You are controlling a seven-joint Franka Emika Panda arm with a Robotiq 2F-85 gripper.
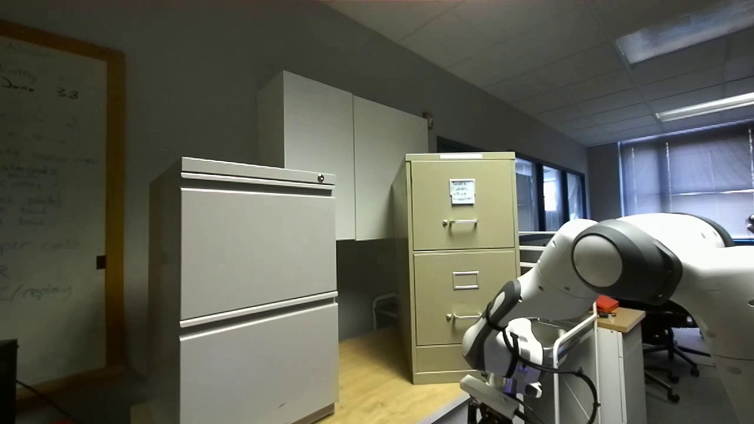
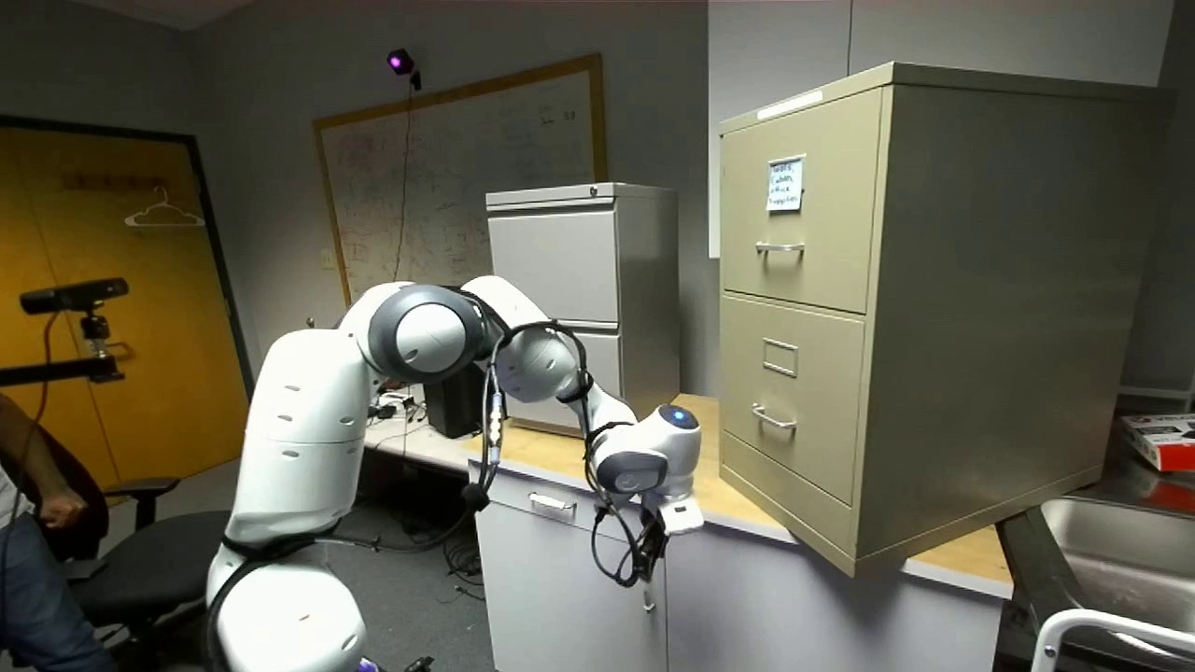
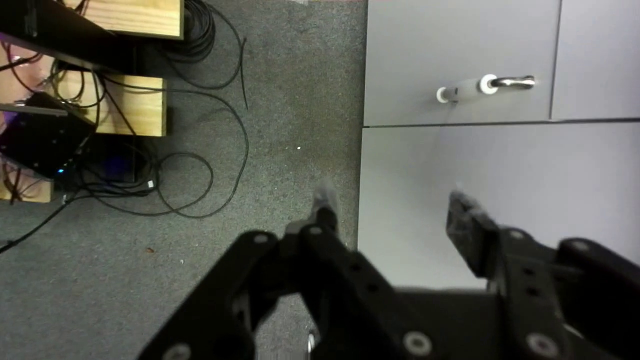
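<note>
In the wrist view my gripper stands open, its two fingers (image 3: 465, 225) well apart with nothing between them. Past them lie grey carpet and the front of a low grey cabinet (image 3: 450, 174). That front carries a metal handle (image 3: 513, 83), above and to the right of the fingertips. A tan filing cabinet (image 2: 795, 370) stands on the counter, both its drawers looking closed. In exterior view 2 the hand hangs downward in front of the grey cabinet, below the counter's edge. Exterior view 1 cuts off the gripper at its bottom edge.
A light grey two-drawer cabinet (image 1: 258, 254) also stands on the wooden counter (image 1: 382, 367). Another handle (image 2: 551, 504) sits higher on the grey front below. Cables (image 3: 234, 180) lie on the floor at left. A sink (image 2: 1120, 554) is right of the tan cabinet.
</note>
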